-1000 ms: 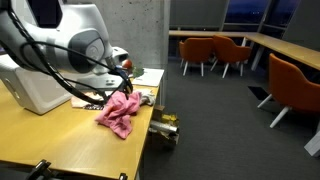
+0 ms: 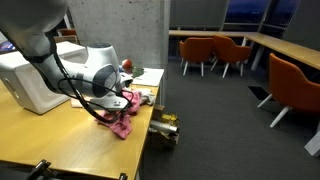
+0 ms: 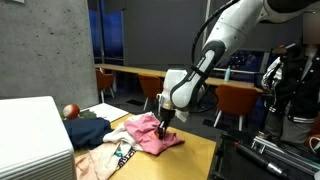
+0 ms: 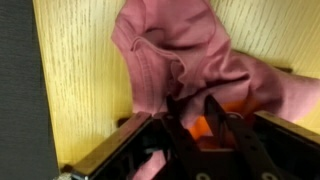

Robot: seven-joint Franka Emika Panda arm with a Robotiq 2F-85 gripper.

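A crumpled pink cloth [image 4: 225, 70] lies on the yellow wooden table [image 4: 75, 60], beneath and around the front of my gripper. The two dark fingertips [image 4: 172, 104] reach down into its folds with a gap between them, and some cloth shows in that gap. In exterior view 2 the gripper [image 3: 169, 132] points down at the middle of the same cloth [image 3: 152, 142]. Something orange [image 4: 200, 128] shows behind the fingers in the wrist view, partly hidden. The arm covers part of the cloth in exterior view 1.
Left of the pink cloth in exterior view 2 are a white cloth [image 3: 122, 138], a peach cloth [image 3: 98, 161], dark blue fabric [image 3: 88, 131] and a red round thing [image 3: 99, 111]. A large white box [image 3: 35, 145] stands at far left. The table's front [image 2: 75, 148] is bare.
Over the last second my gripper has come down from above onto the pink cloth, which it now partly hides. Between about a second ago and now it moved lower.
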